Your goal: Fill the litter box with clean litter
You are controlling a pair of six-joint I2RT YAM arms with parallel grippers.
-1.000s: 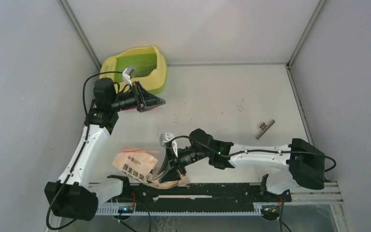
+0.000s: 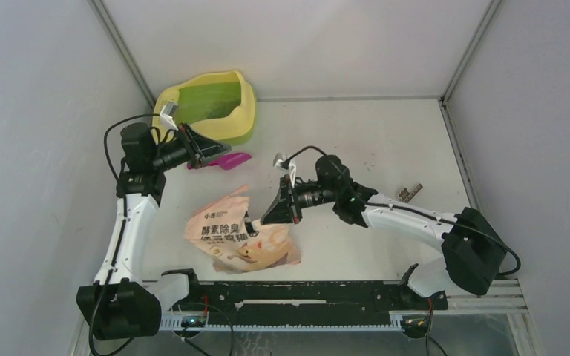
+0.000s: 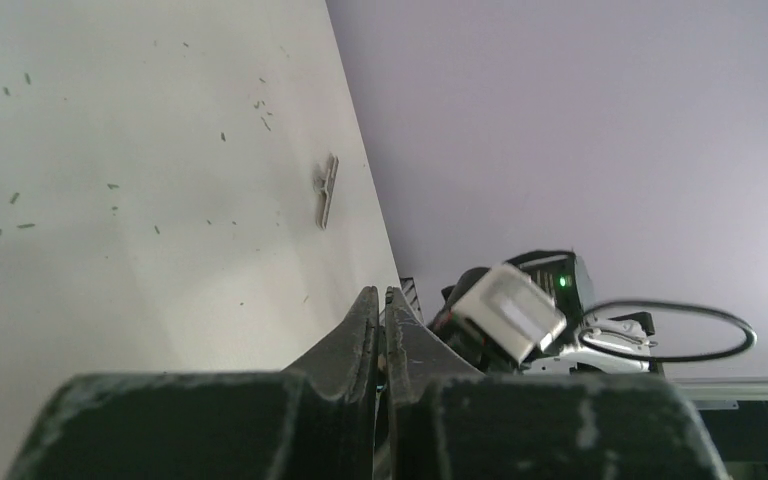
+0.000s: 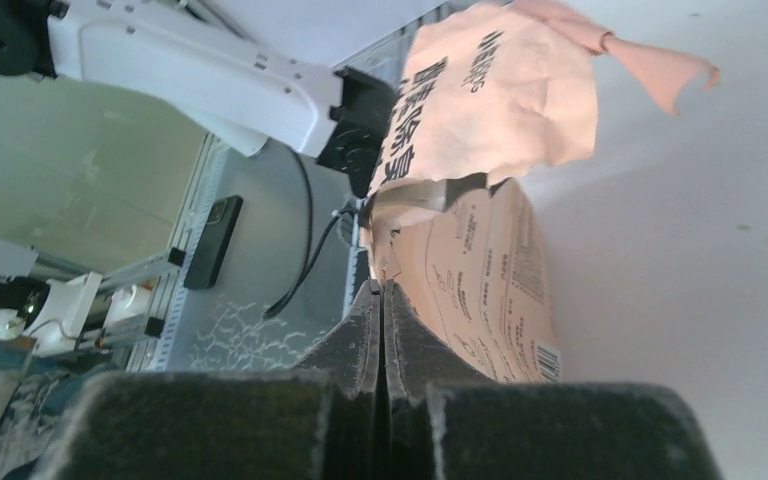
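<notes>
The pink litter bag (image 2: 256, 248) stands at the front left of the table, its mouth partly gaping in the right wrist view. My right gripper (image 2: 265, 221) is shut on the thin edge of that mouth; the film of the bag (image 4: 480, 270) runs down to the fingertips (image 4: 372, 305). At the back left sits the yellow-green litter box (image 2: 246, 111), some dark green litter visible in the part of it that shows. My left gripper (image 2: 227, 150) hangs just in front of the box, shut, with nothing between its fingertips.
A magenta scoop (image 2: 231, 160) lies in front of the box, partly under the left gripper. Far right rests a metal clip (image 2: 410, 193). Small scattered bits dot the table (image 2: 341, 141), whose middle and back right are otherwise clear.
My right gripper has moved up and to the right in the top view, and the bag has been drawn along, more of its printed front showing. The left gripper has shifted slightly left.
</notes>
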